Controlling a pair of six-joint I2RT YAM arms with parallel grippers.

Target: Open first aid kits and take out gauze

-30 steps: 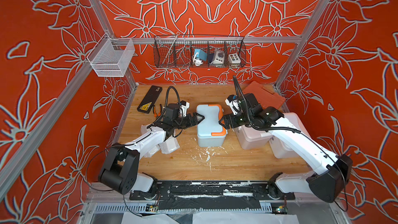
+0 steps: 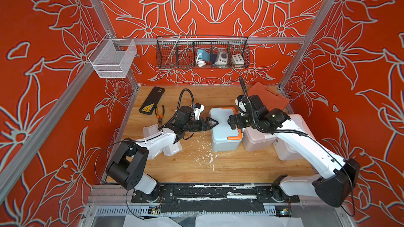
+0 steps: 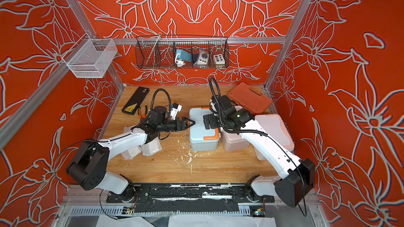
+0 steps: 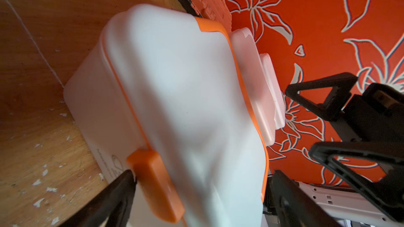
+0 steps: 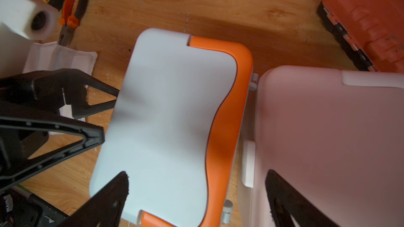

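Observation:
The pale blue first aid kit [image 2: 223, 122] with an orange lid band [image 5: 229, 113] stands upright in the middle of the table, its lid shut. An orange latch [image 4: 156, 185] marks its left side in the left wrist view. My left gripper [image 2: 213, 123] is at that left side, open, its fingertips close by the latch; whether they touch is unclear. Over the lid's right part my right gripper is also open, its fingers [image 5: 113, 195] spread apart with nothing held. Two pink kits [image 2: 257, 138] [image 2: 290, 145] are closed on the right. No gauze is visible.
An orange-red case [image 3: 250, 97] lies at the back right. White trays [image 3: 151, 146], pliers [image 2: 159, 113] and a black box [image 2: 152, 100] lie at the left. The blue kit's right side is close to a pink kit. Front and back middle table are clear.
The blue kit has slid right, nearer the pink kit, as my left arm moved right.

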